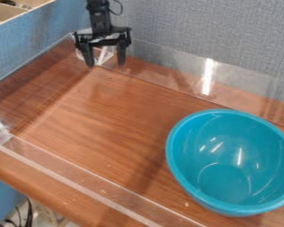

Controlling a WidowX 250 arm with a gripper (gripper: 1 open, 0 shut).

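Observation:
My black gripper (106,55) hangs at the back left corner of the wooden table, its two fingers apart and open. Behind and between the fingers is a pale, partly clear patch or object in the corner, too small and hidden to identify. A large teal bowl (231,164) stands at the front right of the table.
The wooden table top (114,120) is bare through the middle. A grey wall lines the back and a blue one the left, with clear strips along the table's edges. Some cables lie below the front left edge.

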